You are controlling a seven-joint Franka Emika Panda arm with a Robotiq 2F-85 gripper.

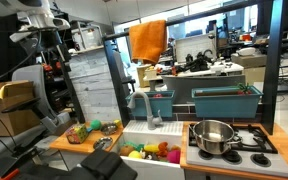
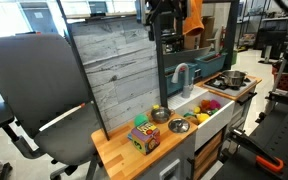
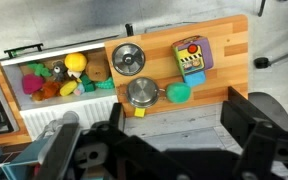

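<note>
High above the wooden counter [image 2: 136, 160], my gripper stands open, its dark fingers wide apart with nothing between them. Exterior view 1 has the gripper [image 1: 54, 62] at the upper left, well clear of everything on the counter. Below it in the wrist view lie a colourful box [image 3: 192, 55], a round green item [image 3: 179, 92], a small metal pot [image 3: 142, 92] and a round metal lid or dish [image 3: 129, 59]. A small yellow item [image 3: 140, 112] is beside the pot, and something blue [image 3: 196, 77] shows by the box.
A white sink [image 1: 154, 138] holds several toy foods, with a tall faucet [image 1: 144, 108] behind it. To the right, a steel pot [image 1: 214, 136] sits on the stove [image 1: 252, 146]. A white panel [image 2: 119, 75] rises behind the counter; an orange towel [image 1: 147, 41] hangs from the rack.
</note>
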